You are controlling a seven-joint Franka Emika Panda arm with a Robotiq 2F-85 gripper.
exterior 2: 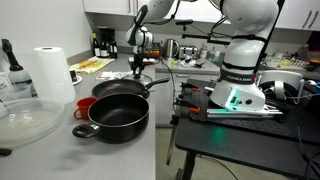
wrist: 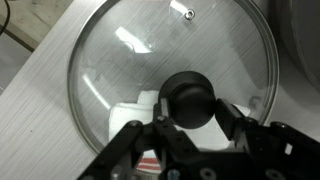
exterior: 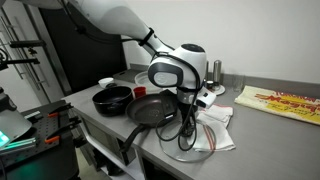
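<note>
A clear glass lid (wrist: 115,75) with a steel rim and a round black knob (wrist: 188,98) lies on the counter, partly over a white cloth. My gripper is right at the knob, one fingertip on each side of it. Whether the fingers (wrist: 226,112) touch the knob cannot be told. From outside, the gripper (exterior: 186,127) points down over the lid (exterior: 178,153), and the lid looks flat on the counter near its front edge.
A black frying pan (exterior: 152,107) stands just left of the lid, with a black pot (exterior: 116,101) and a red cup (exterior: 139,91) beyond. Behind the lid lies a white towel (exterior: 217,114). A patterned yellow board (exterior: 280,103) is at the right; bare counter (exterior: 265,145) lies before it.
</note>
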